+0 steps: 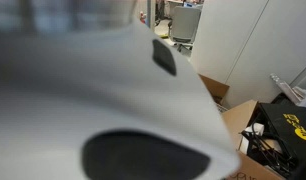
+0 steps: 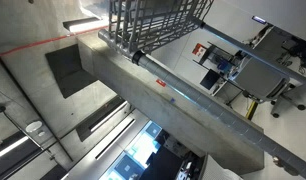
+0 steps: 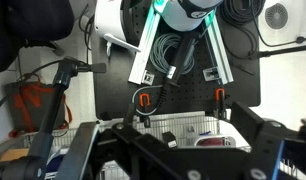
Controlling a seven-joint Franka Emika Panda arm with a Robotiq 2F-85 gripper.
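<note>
In the wrist view, dark, blurred gripper parts fill the lower edge, and my gripper appears among them. Its fingertips cannot be made out clearly, nor whether anything lies between them. Above it in that view is a black tabletop (image 3: 115, 88). A white rounded robot part (image 3: 186, 12) stands at the table's top edge, with coiled grey cable (image 3: 170, 52) beside it. In the first exterior view, a large pale blurred surface (image 1: 83, 85) hides most of the scene. No gripper shows in either exterior view.
Two orange-marked clamps (image 3: 145, 100) sit near the table's lower edge, above a wire basket (image 3: 183, 126). More cable (image 3: 241, 10) lies at the upper right. Cardboard boxes (image 1: 238, 120) appear in the first exterior view. A tilted second exterior view shows ceiling, a wire rack (image 2: 158, 22) and a chair.
</note>
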